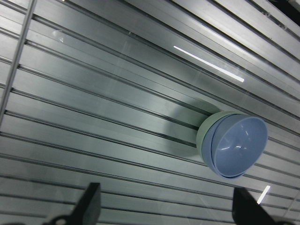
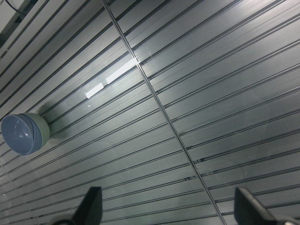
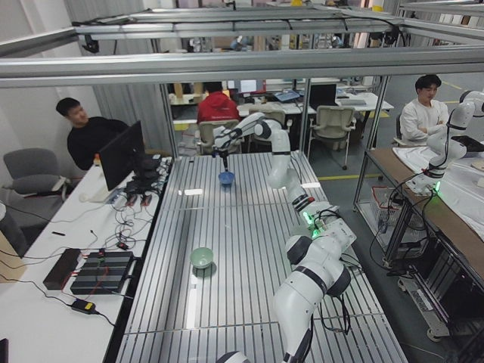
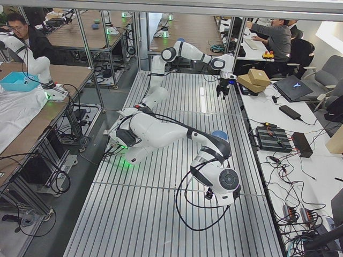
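Observation:
In the camera left view a blue bowl [image 3: 226,178] stands at the far end, under the far arm's gripper [image 3: 224,160], and a green bowl [image 3: 202,256] stands apart nearer. The camera right view shows part of a blue bowl [image 4: 219,135] behind an arm. Both wrist views instead show two blue bowls nested in a green bowl [image 1: 204,131]. My left gripper and right gripper have widely spaced fingers, open, with nothing between them.
The slatted metal table [image 3: 174,302] is largely clear. A side desk [image 3: 38,318] holds a monitor, boxes and cables along one edge. Frame posts [image 4: 94,75] and another robot's bench stand beside it, with people seated around.

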